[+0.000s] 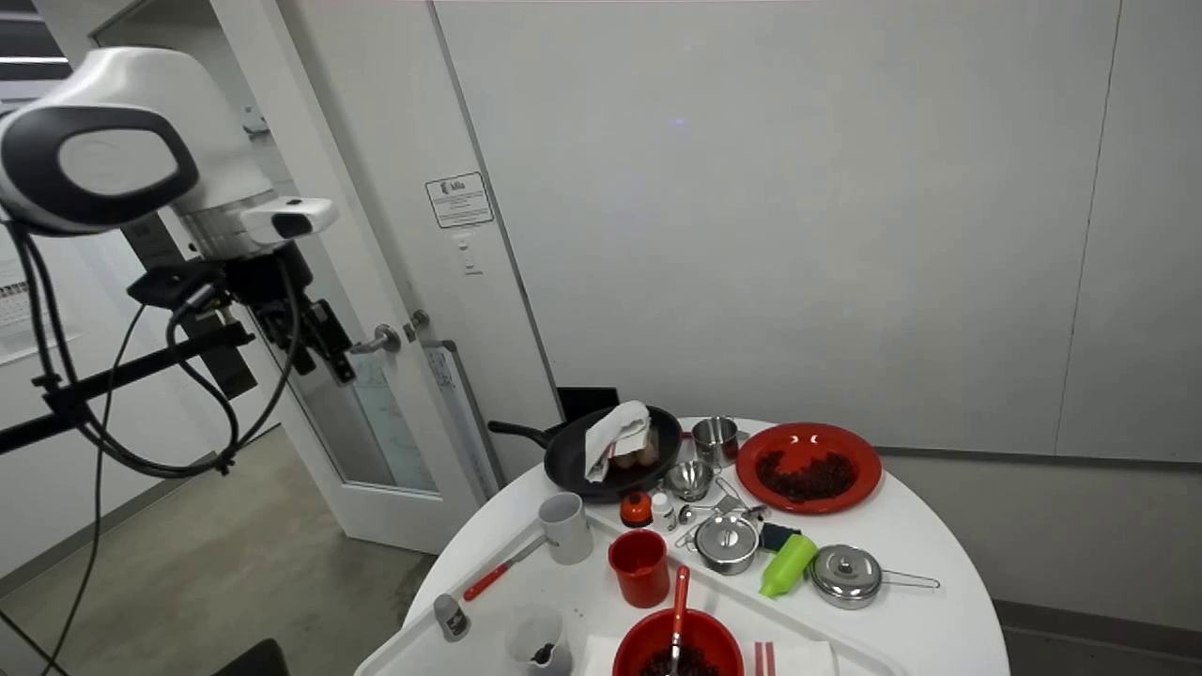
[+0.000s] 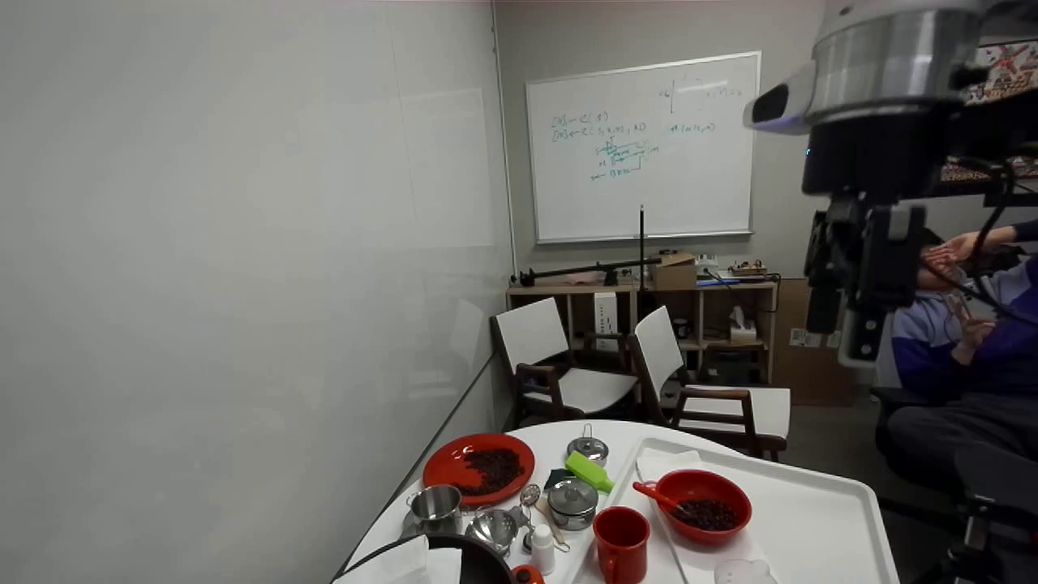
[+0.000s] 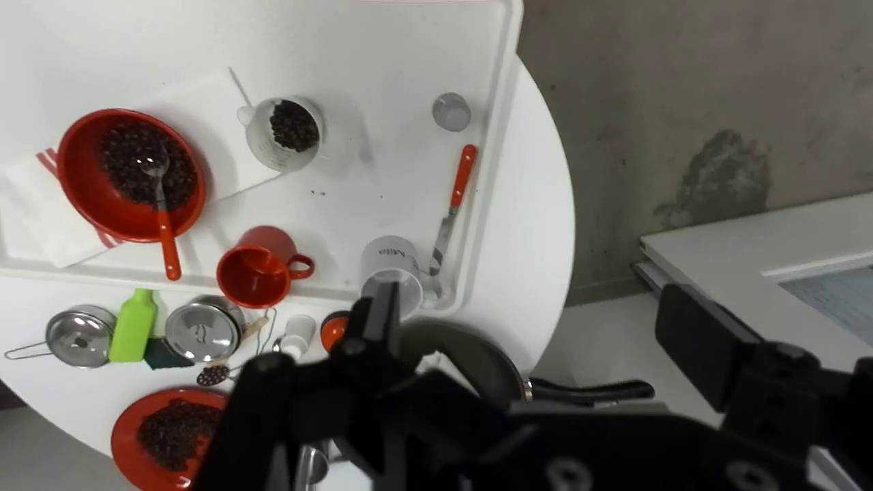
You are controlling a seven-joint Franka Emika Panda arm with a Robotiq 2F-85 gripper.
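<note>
High above the table's edge, my gripper stands open, its two fingers far apart with nothing between them in the wrist view. A red bowl [image 3: 72,168] of dark beans holds a red-handled spoon [image 3: 168,245]. Near it, a clear measuring cup [image 3: 260,146] contains more beans. A red mug [image 3: 260,266] and a grey-white mug [image 3: 389,255] stand on the white tray [image 3: 393,73]. Beside the grey-white mug lies a red-handled knife [image 3: 463,176]. A red plate [image 1: 868,462] with scattered beans sits at the table's far side.
A black pan [image 1: 563,468] with a white cloth [image 1: 614,434] has its handle beyond the table edge. Small steel pots, a green bottle [image 1: 789,565] and a white shaker [image 1: 662,513] crowd the strip beside the tray. A door [image 1: 372,451] stands close to the arm.
</note>
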